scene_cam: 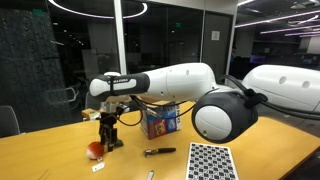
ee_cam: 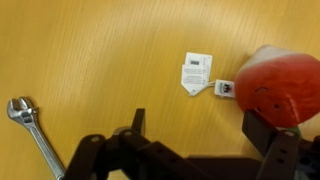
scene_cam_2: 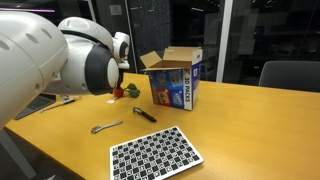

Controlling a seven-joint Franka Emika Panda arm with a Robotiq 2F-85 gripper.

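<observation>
A rounded red and white soft object (ee_cam: 280,88) lies at the right of the wrist view, with a white tag (ee_cam: 197,72) on the table to its left. My gripper is open, its fingers spread wide with bare table between them. The right finger reaches the lower left edge of the soft object; whether they touch I cannot tell. In exterior view 1 the gripper (scene_cam: 106,133) is low over the table, close behind and right of the red object (scene_cam: 95,151). A dark green object (scene_cam: 115,143) sits beside it, partly hidden by the gripper.
An open cardboard box (scene_cam_2: 175,82) stands beyond a dark-handled tool (scene_cam_2: 145,116) and an adjustable wrench (scene_cam_2: 105,127). A checkered board (scene_cam_2: 155,157) lies near the front edge. The table's right side is clear in exterior view 2.
</observation>
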